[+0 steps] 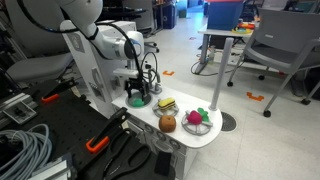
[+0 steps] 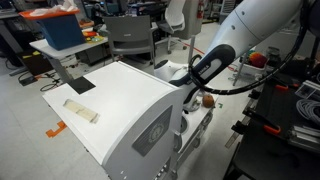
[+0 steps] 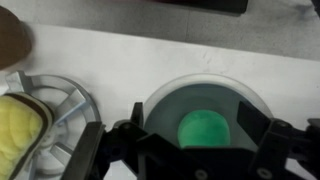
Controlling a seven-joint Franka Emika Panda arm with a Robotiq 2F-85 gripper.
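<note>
A round green object lies in a dark grey round dish in the wrist view. My gripper hangs over the dish, its fingers spread wide on either side of the green object. Nothing shows clasped between them. From the first exterior view, the gripper is just above the green object, at the left end of the white counter. The second exterior view has the gripper mostly hidden behind the arm and white housing.
Beside the dish, a metal burner holds a yellow, sponge-like item. A brown round object lies near the counter's front edge. A plate with a pink-red and a green item stands to the right. A faucet rises behind.
</note>
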